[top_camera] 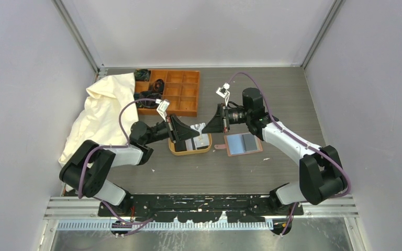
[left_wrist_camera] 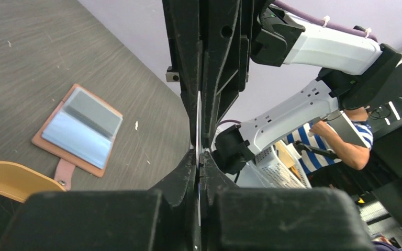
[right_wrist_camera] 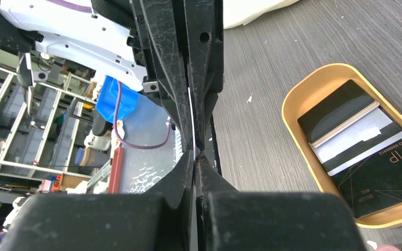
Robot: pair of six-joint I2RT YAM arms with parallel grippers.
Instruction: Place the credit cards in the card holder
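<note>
A white card (top_camera: pixel 198 127) is held up between the two grippers, above the yellow bin. My left gripper (top_camera: pixel 198 134) is shut on its left side. Across from it, my right gripper (top_camera: pixel 203 132) is shut on the other side of the same card. Both wrist views catch the card (right_wrist_camera: pixel 191 104) edge-on, as a thin pale line. The pinkish-brown card holder (left_wrist_camera: pixel 78 130) lies open on the table, right of the bin, showing a light blue and a grey panel. More cards, including a black VIP card (right_wrist_camera: pixel 384 172), lie in the bin.
The yellow bin (right_wrist_camera: pixel 293 107) stands on the table below the grippers. Behind it is an orange compartment box (top_camera: pixel 182 90) with dark cables at its left. A cream cloth (top_camera: pixel 97 112) covers the left side. Bare table surrounds the card holder.
</note>
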